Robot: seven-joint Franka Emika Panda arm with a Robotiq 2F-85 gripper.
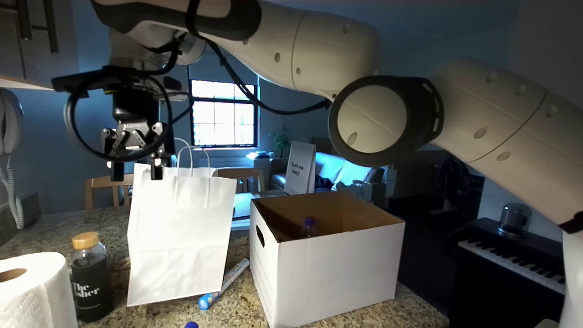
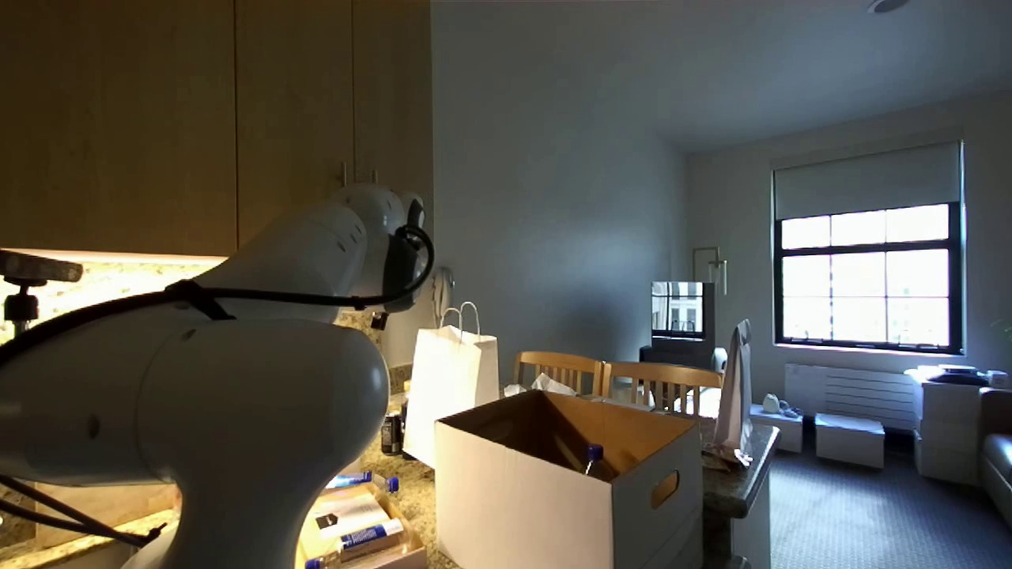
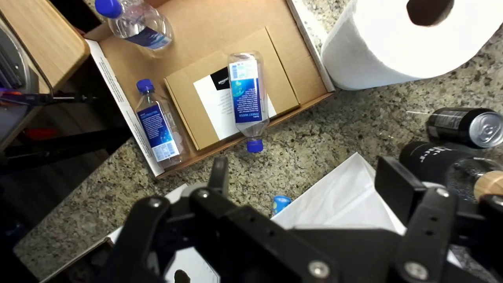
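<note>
My gripper (image 1: 137,171) hangs high over the counter, at the upper left edge of the white paper bag (image 1: 183,240), its fingers apart and empty. From the wrist view, the two black fingers (image 3: 398,181) stand wide, with part of the bag visible below them. A shallow cardboard box (image 3: 202,28) holds a flat carton and several clear blue-capped bottles: one bottle (image 3: 246,94) lies across the carton, another bottle (image 3: 158,127) beside it, and a third bottle (image 3: 141,26) at the far corner. The large white box (image 1: 339,268) has a blue-capped bottle (image 1: 309,226) inside.
A paper towel roll (image 1: 35,289) and a dark wood-capped bottle (image 1: 90,276) stand left of the bag. A black can (image 3: 464,127) is near them. Between bag and large box lies a blue-ended tube (image 1: 224,284). Bare counter shows beside the shallow box.
</note>
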